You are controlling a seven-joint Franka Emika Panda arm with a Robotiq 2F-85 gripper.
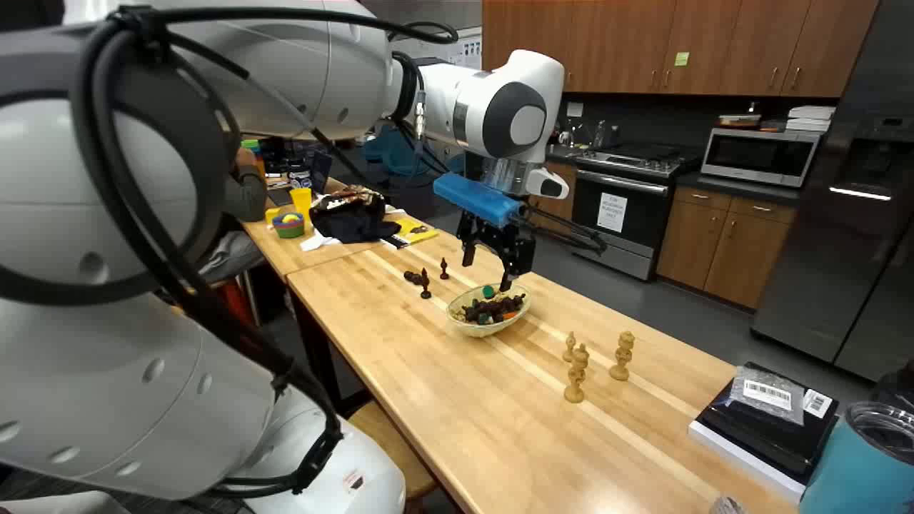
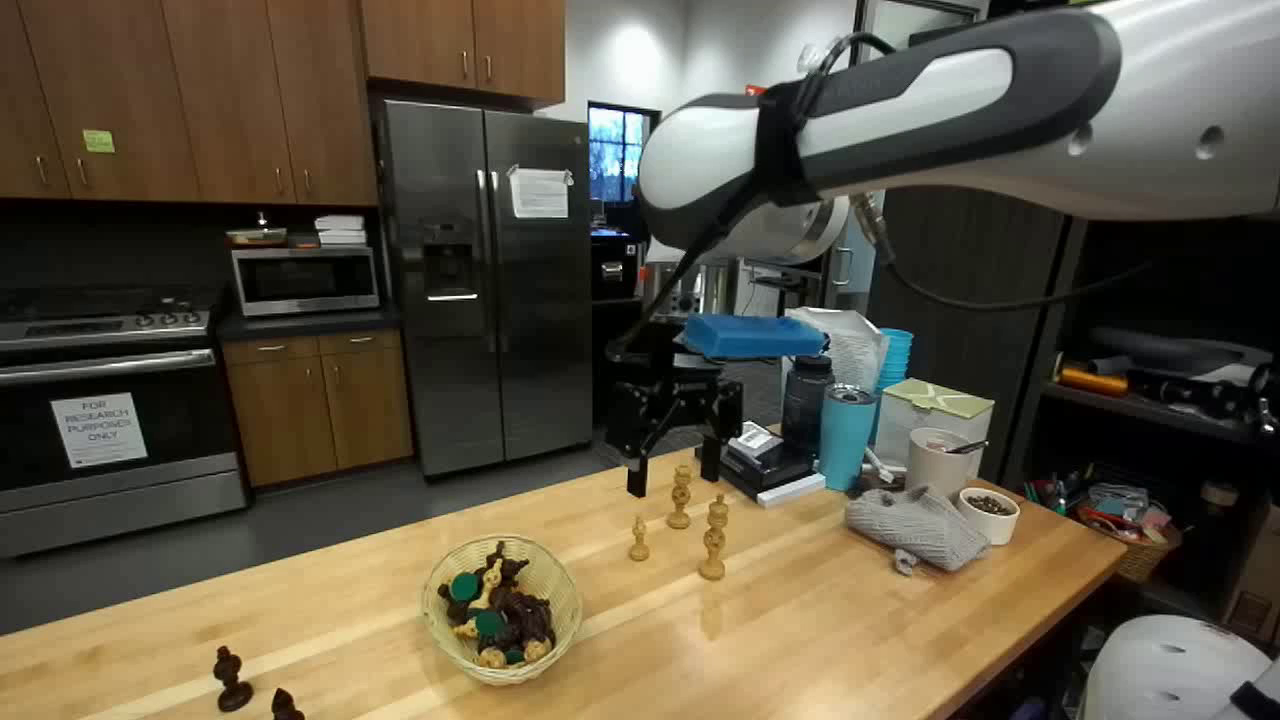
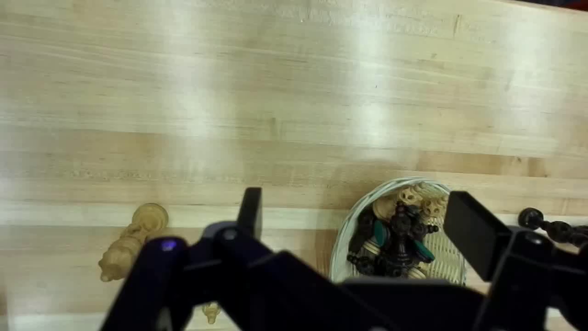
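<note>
My gripper [image 2: 674, 482] hangs above the table, its two fingers spread wide with nothing between them. A pale oval wicker basket [image 2: 437, 642] holds a heap of dark and light chess pieces, some showing green felt bases. In the wrist view the basket [image 3: 342, 251] lies low and right of centre, partly behind the gripper. Several light wooden chess pieces stand on the table: a tall one [image 2: 714, 540], another tall one [image 2: 680, 498] and a small one [image 2: 638, 540]. Dark pieces are on the basket's other side, including an upright one [image 1: 425, 283] and a lying one [image 1: 413, 277].
Beyond the light pieces are a black box [image 1: 775, 420], a blue tumbler [image 2: 847, 438], a grey cloth [image 2: 918, 526] and a small white bowl [image 2: 988, 516]. A dark bag [image 1: 351, 215] and yellow cups lie at the far end. The tabletop's near side is bare.
</note>
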